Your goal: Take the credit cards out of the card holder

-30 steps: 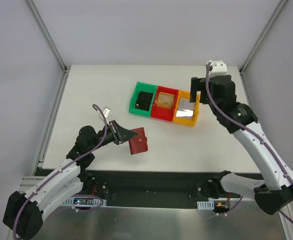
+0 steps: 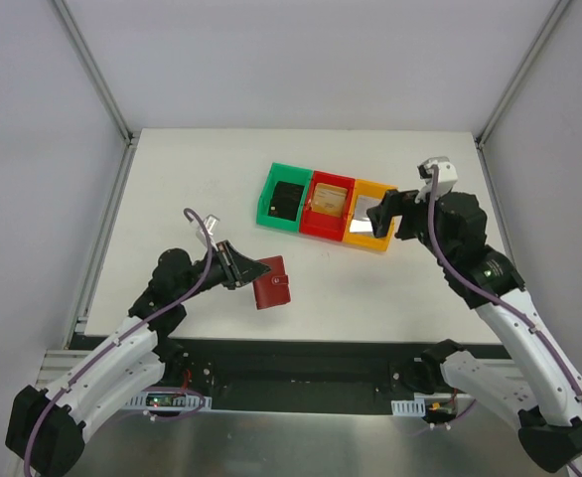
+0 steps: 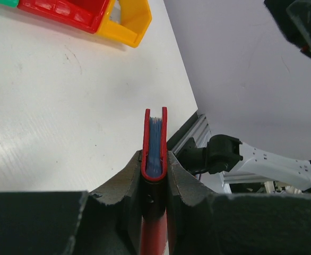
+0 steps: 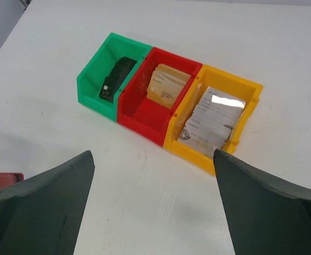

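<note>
A red card holder (image 2: 272, 285) is held up over the front of the table, with my left gripper (image 2: 252, 271) shut on its side. The left wrist view looks along the holder (image 3: 164, 133), its red covers standing around a bluish stack of thin layers (image 3: 154, 146). At the right, my right gripper (image 2: 378, 225) hangs by the yellow bin (image 2: 368, 242), open and empty. Its two fingers (image 4: 269, 204) frame the table in the right wrist view, where a corner of the holder (image 4: 1, 180) peeks in at the left edge. Silvery cards (image 4: 211, 119) lie in the yellow bin.
Joined to the yellow bin are a red bin (image 2: 322, 228) with tan cards (image 2: 329, 200) and a green bin (image 2: 278, 224) with black cards (image 2: 286, 201). Table (image 2: 351, 298) between the two arms and in front of the bins is bare.
My right gripper has come down the picture, from beside the yellow bin's top to nearer its front edge, and stays open. The left gripper and the holder have hardly shifted.
</note>
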